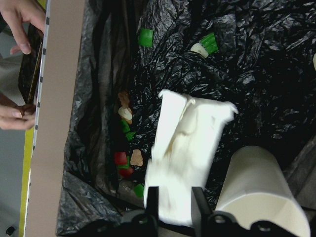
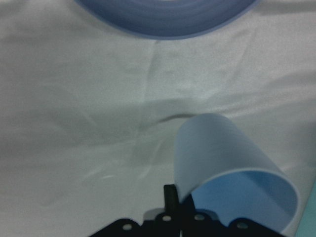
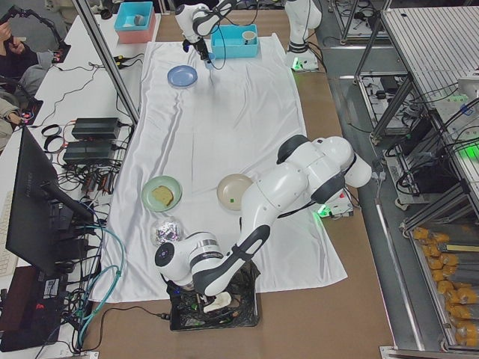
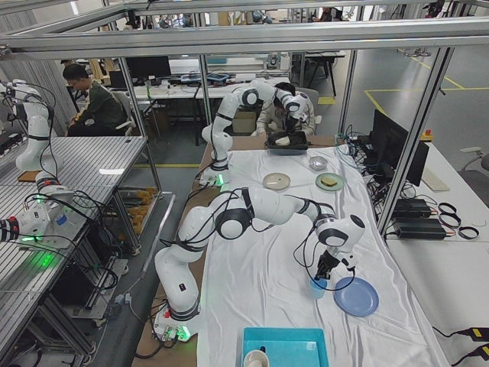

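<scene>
My left gripper stands open over the black-lined bin (image 3: 179, 314), a blurred white paper or cloth piece (image 1: 182, 148) below its fingers. A white cup (image 1: 259, 192) stands upright at right among small green, red and pale scraps. My right gripper is at the rim of a light blue cup (image 2: 222, 148); whether it grips the rim is unclear. A blue plate (image 4: 357, 297) sits beside that cup.
A green plate (image 3: 161, 183) with a sponge-like piece, a beige plate (image 3: 232, 191) and a foil-like bowl (image 4: 318, 163) are on the white cloth. A turquoise bin (image 4: 284, 336) stands at the other end. Mid-table is clear.
</scene>
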